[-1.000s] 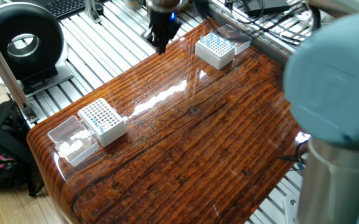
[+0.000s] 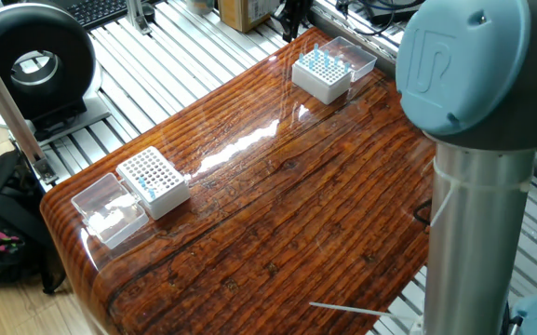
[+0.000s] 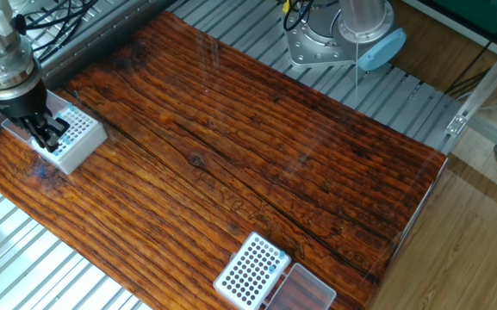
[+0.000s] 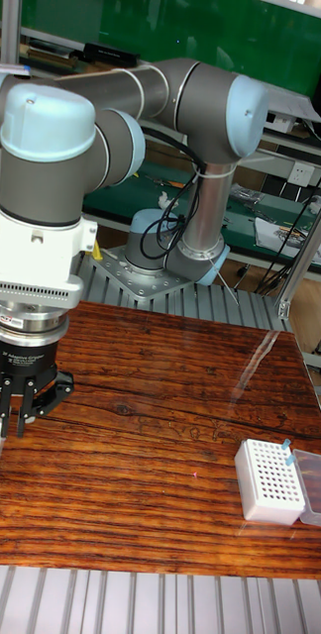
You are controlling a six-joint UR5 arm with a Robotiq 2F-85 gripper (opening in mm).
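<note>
My gripper (image 3: 56,138) hangs over the near-left side of a white tip box (image 3: 80,151) in exterior view 2. In exterior view 3 its dark fingers point down with a narrow gap between them (image 4: 14,421); nothing shows in that gap. Several blue tips (image 2: 315,54) stand up from this box in exterior view 1. A second white box (image 2: 167,198) sits at the table's other end, mostly empty holes, with a few blue tips (image 4: 288,459) near one edge. Whether the fingertips touch any tip is hidden.
Clear open lids lie beside both boxes: one lid (image 2: 352,58) at the far box, another (image 3: 301,290) at the second box. Between the boxes the wooden table (image 3: 196,164) is bare. The arm's base (image 3: 321,39) stands beyond the table edge.
In exterior view 1 the gripper has moved right and up to the top edge, towards the far box. The arm's blue-capped joint has shifted up and left. Both boxes are unmoved.
</note>
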